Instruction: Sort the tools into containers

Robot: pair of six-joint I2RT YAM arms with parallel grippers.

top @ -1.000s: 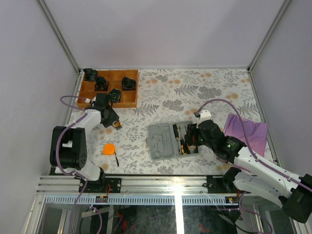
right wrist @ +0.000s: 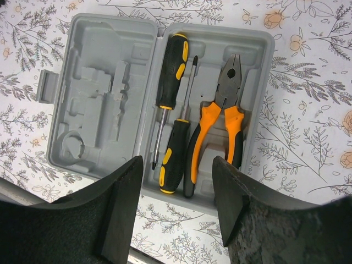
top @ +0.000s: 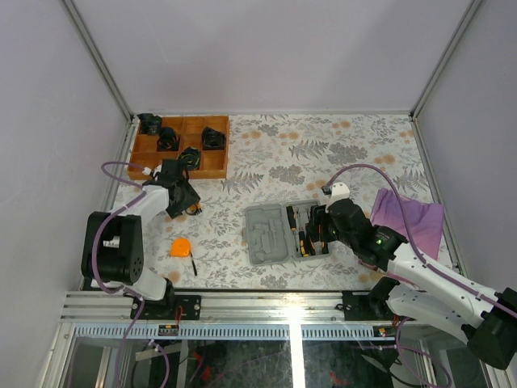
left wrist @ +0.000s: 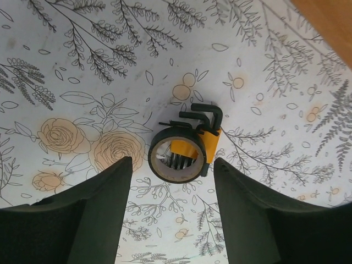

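A roll of black tape (left wrist: pixel 177 176) lies on a hex key set in an orange holder (left wrist: pixel 212 140); my left gripper hangs over them, part open, nothing visibly held. An orange tape measure (top: pixel 180 247) and a thin dark tool (top: pixel 194 265) lie below it in the top view. My right gripper stands open above the grey toolbox (right wrist: pixel 96 27), which holds two screwdrivers (right wrist: pixel 173 71) and orange-handled pliers (right wrist: pixel 201 137).
A wooden compartment tray (top: pixel 210 166) with dark items sits at the back left. A purple cloth (top: pixel 412 218) lies at the right edge. The centre back is clear.
My left gripper has shifted slightly toward the front of the table over the tape and keys. The right arm looks still.
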